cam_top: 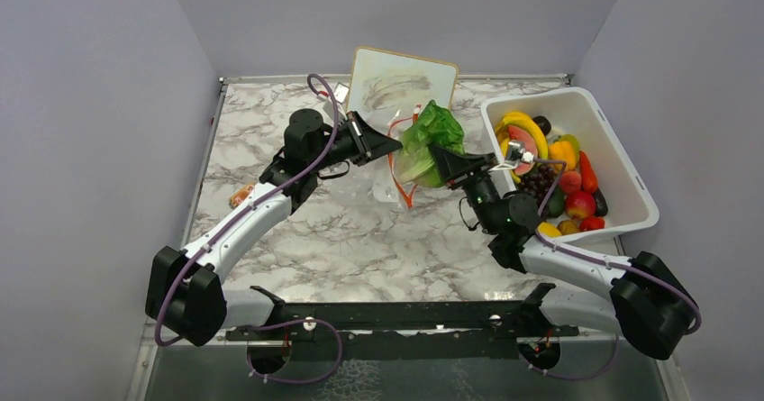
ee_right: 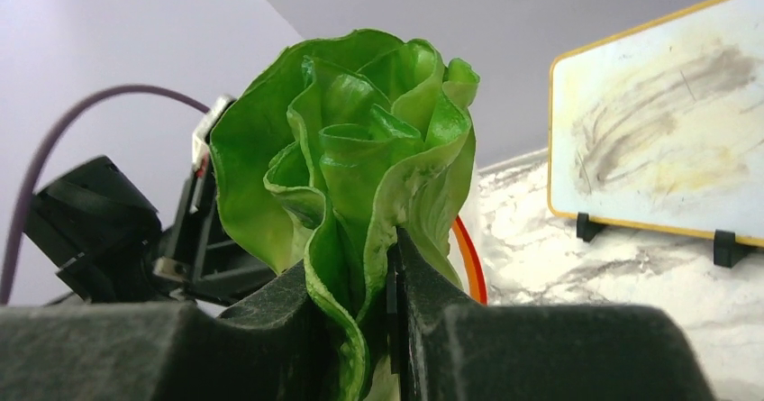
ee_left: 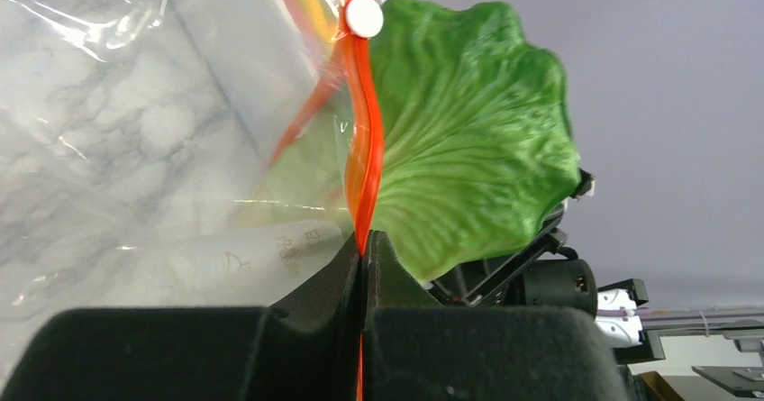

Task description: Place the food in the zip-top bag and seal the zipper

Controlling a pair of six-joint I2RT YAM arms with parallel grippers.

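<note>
Mid-table, the clear bag (cam_top: pixel 368 185) hangs from my left gripper (cam_top: pixel 396 149), which is shut on the orange zipper edge (ee_left: pixel 365 140). A white slider (ee_left: pixel 364 16) shows near one end of that edge. The green lettuce (cam_top: pixel 436 135) is pinched in my right gripper (cam_top: pixel 434 151), its fingers (ee_right: pixel 419 284) shut on the leaves' frilly outer edge. In the left wrist view the lettuce (ee_left: pixel 468 122) stands at the bag mouth, its pale part seen through the film and most of the leaf beyond the orange edge. How deep it sits inside is hard to tell.
A white bin (cam_top: pixel 631 185) of assorted produce is at the right, close to my right arm. Behind the bag a whiteboard (cam_top: pixel 403 81) leans at the back. An orange-brown item (cam_top: pixel 241 195) lies far left. The front middle of the table is bare.
</note>
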